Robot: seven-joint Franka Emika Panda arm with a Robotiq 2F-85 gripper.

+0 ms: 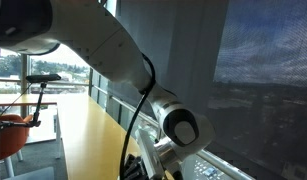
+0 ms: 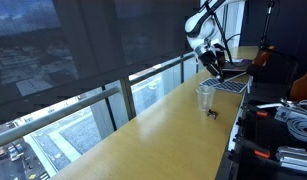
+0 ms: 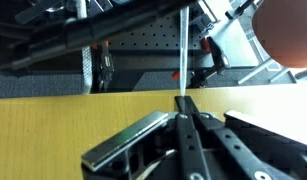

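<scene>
In the wrist view my gripper has its dark fingers together near the yellow tabletop's edge; it looks shut. A thin pale strip rises just beyond the fingertips; whether it is between them or behind them, I cannot tell. From the second exterior view, the white arm reaches over the far end of the table. A pale, clear-looking cup stands on the tabletop, and a small dark object lies beside it. The first exterior view shows the arm's white wrist close up, its fingertips hardly visible.
A dark grid-like surface lies behind the cup. Window blinds and a metal rail run along the table's side. An orange rounded object fills the wrist view's upper right. Much of the long table is bare.
</scene>
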